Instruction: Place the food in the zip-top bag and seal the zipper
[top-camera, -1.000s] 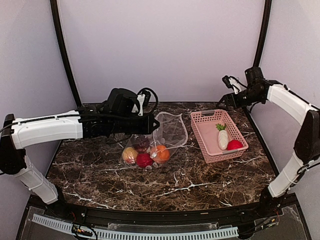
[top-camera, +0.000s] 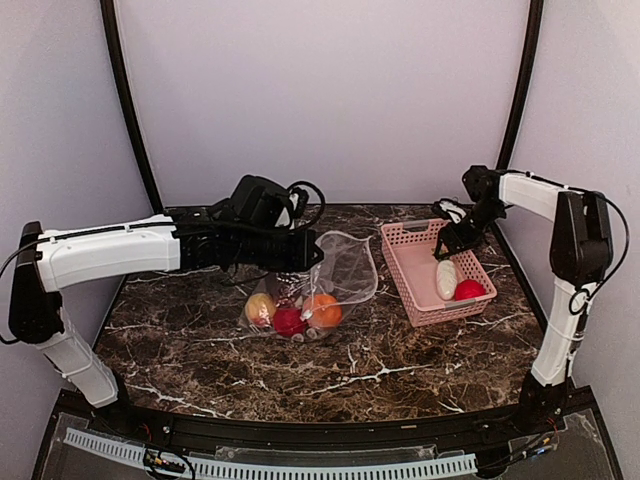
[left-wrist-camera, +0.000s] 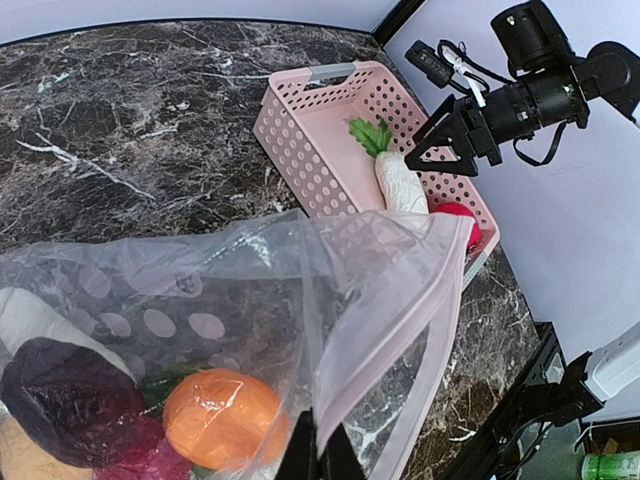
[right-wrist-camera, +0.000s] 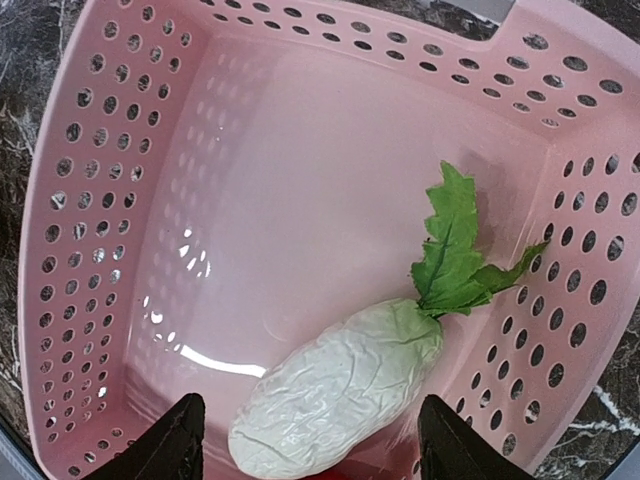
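The clear zip top bag lies mid-table with its mouth spread to the right. Through its film show an orange, a dark purple food, a red one and a yellowish one. My left gripper is shut on the bag's rim, whose film runs down between its fingertips. Inside the pink basket lie a white radish with green leaves and a red food. Above the radish my right gripper is open, one finger on either side, holding nothing.
The basket's perforated walls rise around the radish and the red food. Bare dark marble table stretches in front of the bag and basket.
My right arm has come down and left from beyond the basket's far right corner to over the radish. My left gripper has shifted slightly right, drawing the bag's rim along.
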